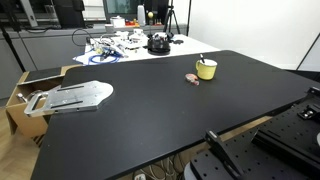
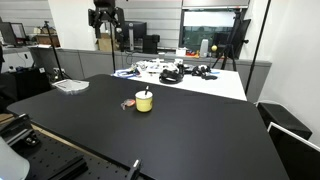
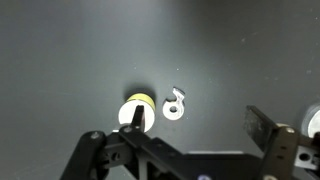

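Observation:
A yellow mug (image 1: 206,69) stands upright on the dark table (image 1: 140,124), with a dark thin thing sticking up from it. Beside it lies a small pinkish, ring-shaped piece with a tail (image 1: 192,79), pale in the wrist view (image 3: 174,104). Seen from above, the mug (image 3: 140,101) is partly covered by one finger. My gripper is open, its fingers wide apart and nothing between them. It hangs high over the table, well clear of mug and piece; the second exterior view also has the gripper (image 2: 106,20) near its top edge.
A white flat tray-like object (image 1: 78,97) lies at the table's left end. Cables and equipment (image 1: 120,45) crowd a white surface behind. Most of the dark table is bare. A round pale object (image 3: 313,122) shows at the wrist view's right edge.

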